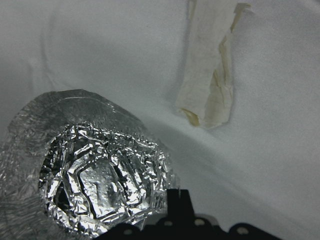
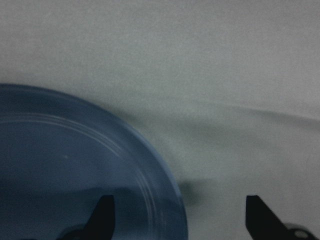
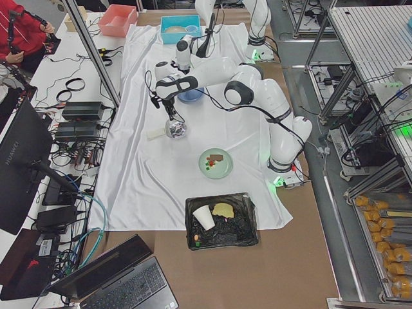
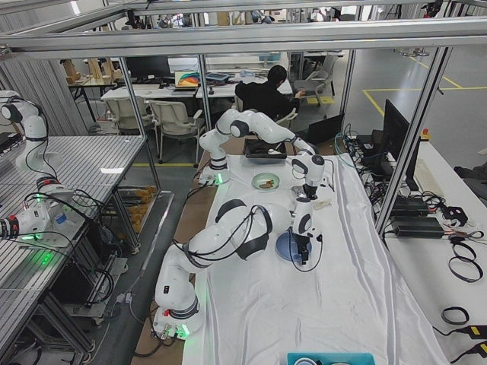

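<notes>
A crumpled silver foil piece [image 1: 100, 180] is held up off the white cloth by my left gripper, beside a strip of beige paper or tape [image 1: 207, 65]. My left gripper is at the foil's edge; its fingertips look close together, with the foil between them. My right gripper stands open above the rim of a blue plate [image 2: 65, 155], one finger over the plate and the other over the cloth, with nothing held.
A green plate [image 3: 215, 164] with small food-like pieces lies toward the front. A black lined bin [image 3: 221, 238] holds a white cup and scraps. A cyan tub [image 3: 172, 37] sits at the back. Bare cloth lies between.
</notes>
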